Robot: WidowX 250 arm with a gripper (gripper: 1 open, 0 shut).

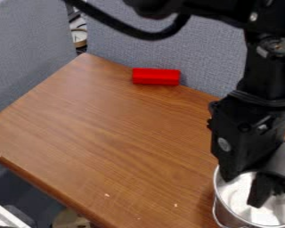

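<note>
The black robot arm fills the right side of the camera view, its gripper (266, 183) reaching down into a white metal pot (228, 209) at the table's lower right corner. The gripper's fingers are dark and partly hidden by the wrist and the pot, so how far apart they stand is unclear. A red block (156, 77) lies at the back of the wooden table (97, 125), away from the gripper.
Grey padded walls (145, 46) border the table at the back and left. The left and middle of the tabletop are clear. A black cable loops overhead.
</note>
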